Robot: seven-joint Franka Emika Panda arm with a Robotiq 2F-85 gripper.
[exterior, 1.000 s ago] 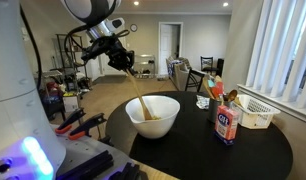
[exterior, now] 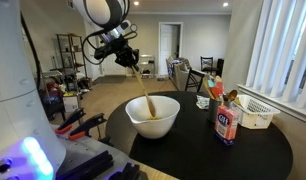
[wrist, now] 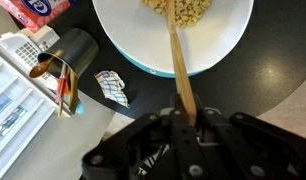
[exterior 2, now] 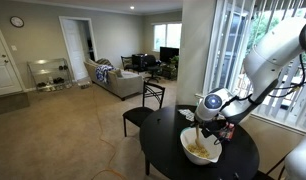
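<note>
A long wooden utensil (exterior: 145, 90) slants down from my gripper (exterior: 133, 65) into a large white bowl (exterior: 165, 125). My gripper is shut on its upper end, above and to the left of the bowl in exterior view 1. In the wrist view the wooden handle (wrist: 179, 62) runs from between the fingers to the bowl, where small tan pieces (wrist: 193, 12) lie on the bottom. The utensil's lower tip is out of that view. In exterior view 2 the bowl (exterior 2: 214, 150) stands on the dark round table, below the gripper.
A red and white package (exterior: 226, 124) stands right of the bowl. Near it are a dark cup of utensils (wrist: 81, 52), a white basket (exterior: 255, 118) and a checkered cloth or paper (wrist: 111, 86). The table's front right (exterior: 223, 160) is clear.
My gripper has shifted slightly right in exterior view 1, carrying the utensil's upper end with it. The utensil now stands a little more upright; the bowl looks unmoved.
</note>
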